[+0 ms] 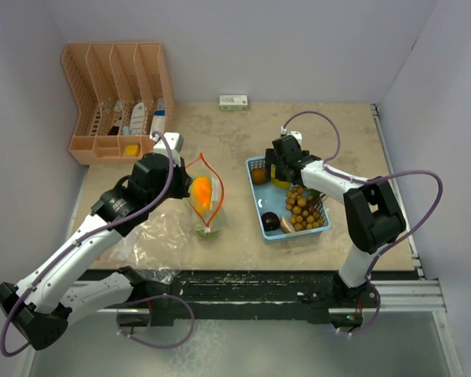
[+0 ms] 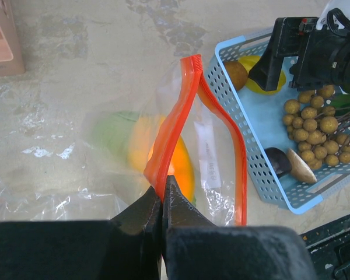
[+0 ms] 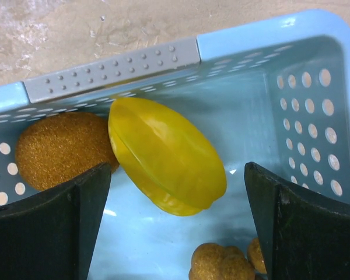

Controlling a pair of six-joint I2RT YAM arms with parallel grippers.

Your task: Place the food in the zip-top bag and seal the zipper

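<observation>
A clear zip top bag with an orange zipper edge gapes at its mouth, with an orange food piece and something green inside. My left gripper is shut on one side of that orange edge and holds it up. In the right wrist view a yellow, star-fruit-like piece lies in the blue basket. My right gripper is open above it, one finger on either side and the fruit apart from both. The right gripper hides part of the basket in the top view.
A brown fruit lies against the yellow piece. The basket also holds a bunch of small round fruits, a black piece and a pale wedge. An orange rack stands back left; loose clear plastic lies front left.
</observation>
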